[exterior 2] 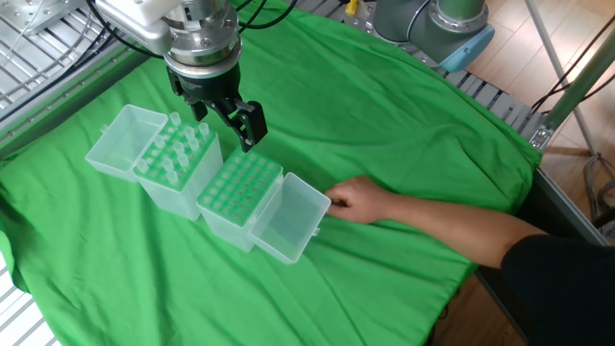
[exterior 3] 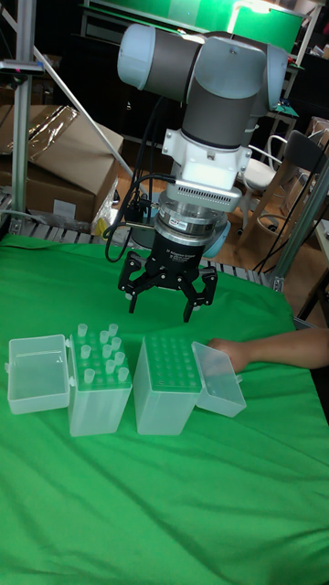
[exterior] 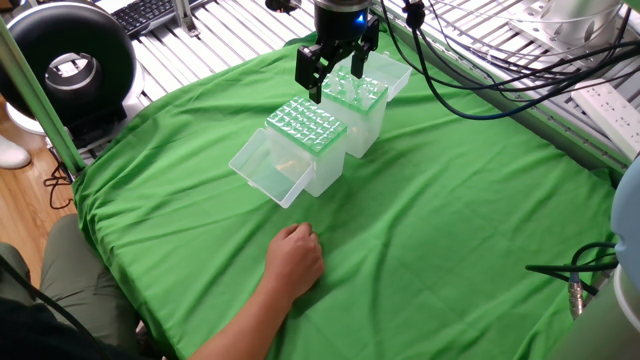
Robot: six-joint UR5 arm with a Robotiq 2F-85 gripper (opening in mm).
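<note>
Two translucent tip boxes with green perforated tops stand side by side, lids swung open. One box (exterior 3: 100, 409) holds several clear tips (exterior 3: 88, 376) standing up out of its top, scattered across it. No tips show above the top of the other box (exterior 3: 164, 409). My gripper (exterior 3: 161, 305) hangs above and behind the boxes in exterior view 3, pointing down. Its fingers are spread wide with nothing between them. In exterior view 2 one fingertip (exterior 2: 252, 135) appears just above the tipless box's top, clear of it.
A person's hand (exterior 2: 356, 200) rests on the green cloth (exterior 2: 404, 115) beside the tipless box's open lid (exterior 2: 291, 219). The other lid (exterior 2: 125, 140) opens outward on the far side. Much of the cloth around is bare.
</note>
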